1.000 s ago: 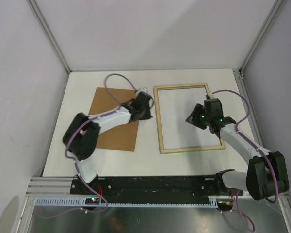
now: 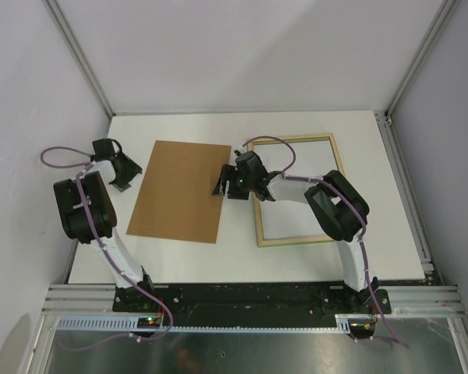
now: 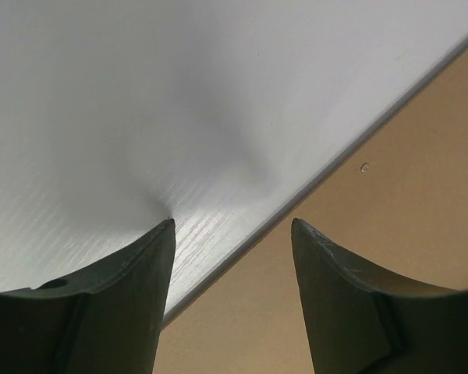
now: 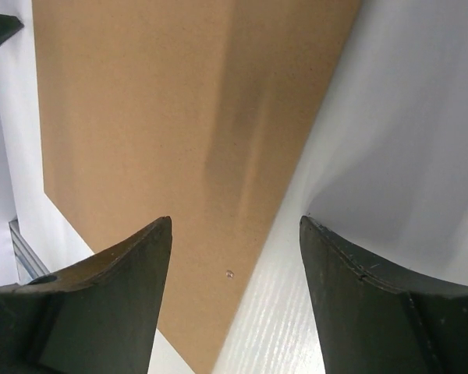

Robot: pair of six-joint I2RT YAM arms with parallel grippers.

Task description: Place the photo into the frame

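Note:
A flat brown panel [image 2: 179, 191], perhaps the photo's back, lies at the left of the white table. Beside it on the right is the frame [image 2: 259, 222], with a light wooden border around a plain white inside. My left gripper [image 2: 128, 184] is at the panel's left edge; in the left wrist view its parted fingers [image 3: 152, 265] straddle that edge. At the right edge, my right gripper [image 2: 218, 191] likewise has one fingertip over the panel and one over the table, as the right wrist view shows. Both are open, with a gap to the panel's edge.
Bare white table [image 2: 312, 265] lies in front of the frame, and a strip is clear behind both pieces. Side walls enclose the table at left and right. A purple cable [image 2: 347, 202] runs along each arm.
The left arm swung from the panel's right side over to its left edge. My right gripper moved left from above the frame to the panel's right edge. Panel and frame have stayed put.

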